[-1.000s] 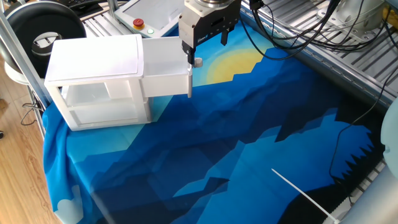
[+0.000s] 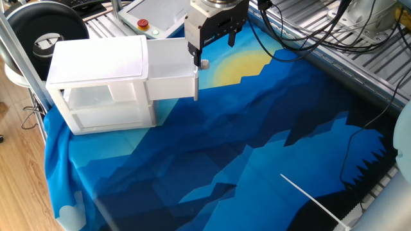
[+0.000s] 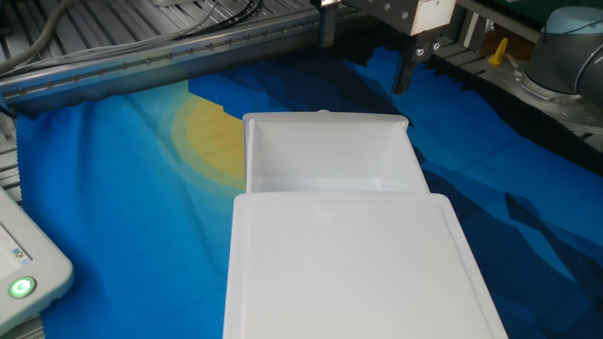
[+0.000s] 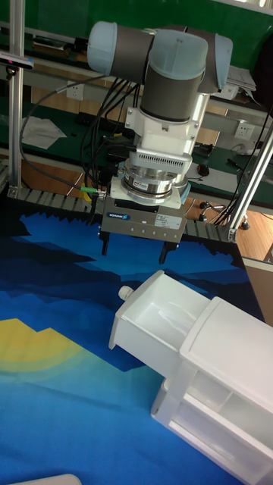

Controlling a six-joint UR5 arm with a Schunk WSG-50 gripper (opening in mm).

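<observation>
A white drawer cabinet (image 2: 96,61) stands at the left of exterior view 1, its upper drawer (image 2: 172,86) pulled out. That drawer's inside (image 3: 330,155) looks empty in exterior view 2. A small round knob (image 4: 125,293) sticks out from the drawer front. My gripper (image 4: 133,251) is above and beyond the drawer front in exterior view 3, fingers pointing down and wide apart. No object shows between them. In exterior view 1 one finger (image 2: 196,59) overlaps the drawer's front edge near the knob; exterior view 3 shows a gap there.
A blue patterned cloth (image 2: 212,147) covers the table, mostly clear in front of the cabinet. A thin white rod (image 2: 311,197) lies toward the lower right. A control panel with a red button (image 2: 142,24) sits behind the cabinet. Black cables (image 2: 302,45) hang beside the arm.
</observation>
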